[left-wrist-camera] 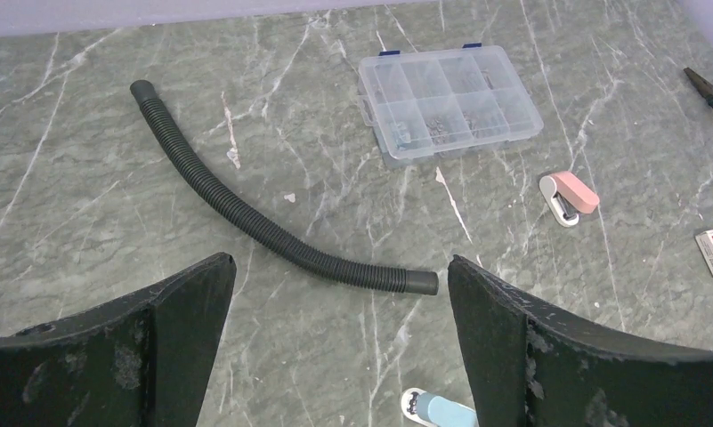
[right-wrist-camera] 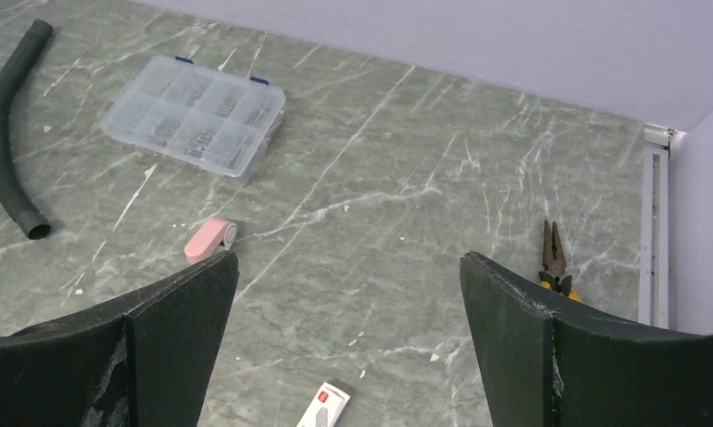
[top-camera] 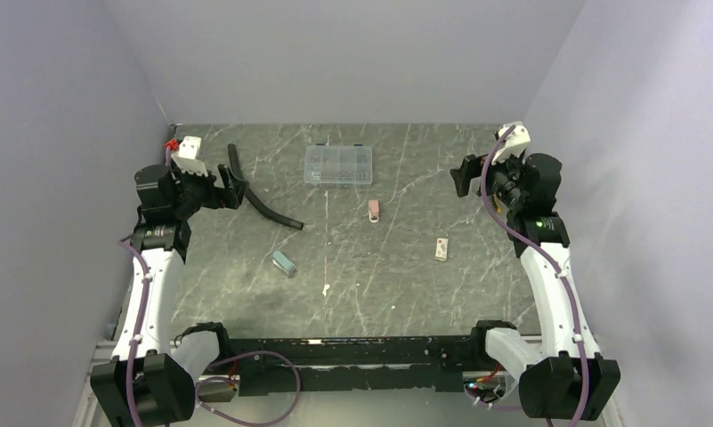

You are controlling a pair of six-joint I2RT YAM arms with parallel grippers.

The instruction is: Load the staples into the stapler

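A small pink stapler (top-camera: 374,210) rests near the middle of the table; the left wrist view shows the pink stapler (left-wrist-camera: 571,196) with its white base. A blue-green stapler (top-camera: 284,263) lies at the front left, partly cut off in the left wrist view. To the right is a small white box (top-camera: 441,249), apparently of staples, its contents hidden. My left gripper (top-camera: 237,187) is raised over the table's left side, open and empty. Over the right side, my right gripper (top-camera: 467,175) also stands open, with only tabletop and the small white box showing between its fingers.
A clear compartment box (top-camera: 338,165) holding small bits sits at the back centre. A black corrugated hose (left-wrist-camera: 272,233) curves across the left side. Pliers (right-wrist-camera: 555,258) with yellow handles lie at the right, near a wall rail (right-wrist-camera: 654,231). The table's front middle is mostly free.
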